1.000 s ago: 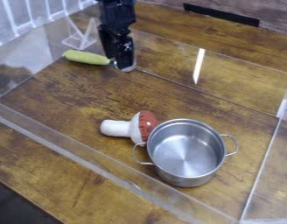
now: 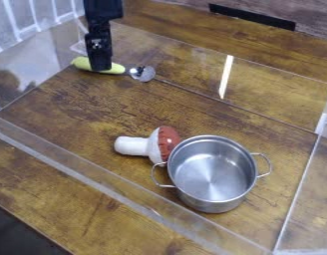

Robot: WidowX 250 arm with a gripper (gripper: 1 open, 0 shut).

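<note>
My black gripper (image 2: 99,62) hangs at the upper left, low over a yellow-green corn-like item (image 2: 113,68), its fingers open around or just above it. That item is the handle of a utensil with a small metal round head (image 2: 143,73). In the front centre, a toy mushroom (image 2: 133,145) with a white stem and red cap lies on its side against a stainless steel pot (image 2: 213,174) with two handles.
A clear plastic wall (image 2: 299,189) borders the wooden work area (image 2: 87,115) on several sides. The front left of the surface is free. A white rack (image 2: 20,25) stands at the back left.
My gripper has moved left, from above the metal round head to over the yellow-green item. The pot and mushroom have not moved.
</note>
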